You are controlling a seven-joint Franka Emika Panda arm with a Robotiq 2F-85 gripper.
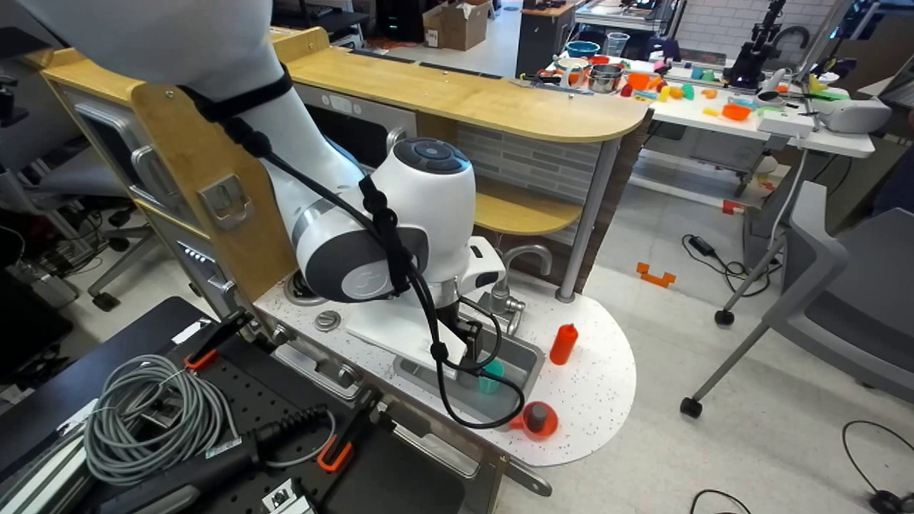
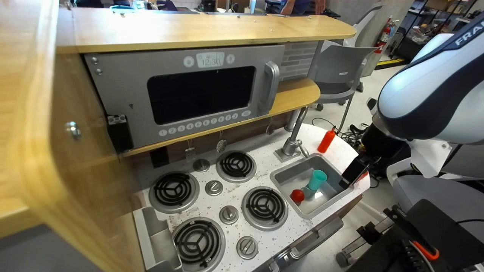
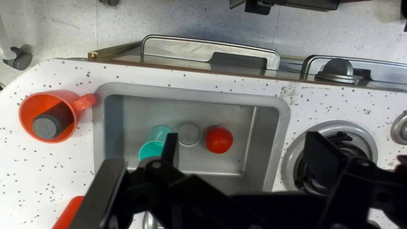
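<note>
My gripper is open above the sink (image 3: 269,143), with a wide empty gap between its dark fingers. In the wrist view a teal cup (image 3: 159,135) stands upright in the sink, partly covered by the left finger. A round red object (image 3: 219,140) rests on the sink floor to its right, beside the drain (image 3: 188,134). Exterior view 2 shows both the teal cup (image 2: 317,180) and the red object (image 2: 297,195) in the basin. On the counter beyond the sink's end stands an orange cup (image 3: 26,116) with a grey cylindrical object (image 3: 45,128) inside.
A red bottle (image 1: 563,343) stands upright on the counter near the faucet (image 1: 533,250). Stove burners (image 2: 264,208) and knobs lie on the sink's other side. A shelf (image 2: 290,96) and microwave (image 2: 181,59) rise behind. The rounded counter end has free room.
</note>
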